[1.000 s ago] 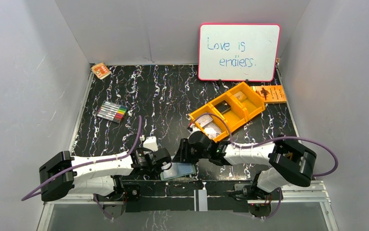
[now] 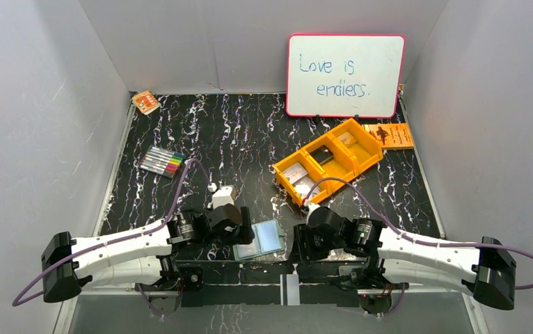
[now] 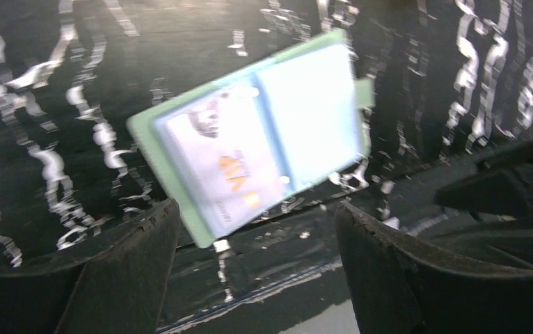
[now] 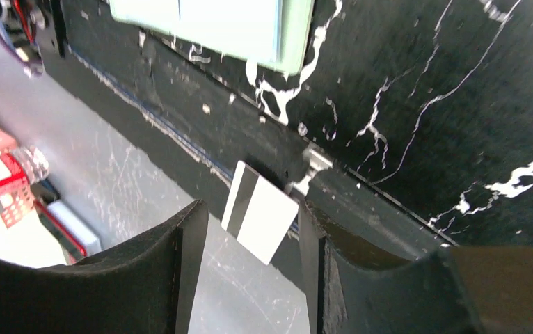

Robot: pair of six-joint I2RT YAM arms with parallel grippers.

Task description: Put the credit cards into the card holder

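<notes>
The card holder (image 3: 170,177) lies unfolded on the black table, green-edged with light blue pockets. Its left half shows a pale card (image 3: 229,156) with orange print; the right half (image 3: 312,111) is plain light blue. Over the holder's left side in the top view is my left gripper (image 2: 246,226), its fingers (image 3: 156,240) apart with nothing between them. To the right of the holder, by the front edge, my right gripper (image 2: 300,245) stands open and empty. Pale cards (image 2: 295,172) lie in the near-left compartment of the orange box (image 2: 353,154), partly behind the purple cable.
A whiteboard (image 2: 345,75) stands at the back, an orange booklet (image 2: 392,136) beside the box. Pens (image 2: 161,161) lie at the left. A white piece with a dark stripe (image 4: 260,212) is at the front edge. The middle back is clear.
From over the holder, my right gripper has moved right and toward the front edge. The left gripper came slightly right over the holder. Both holder halves now show more clearly.
</notes>
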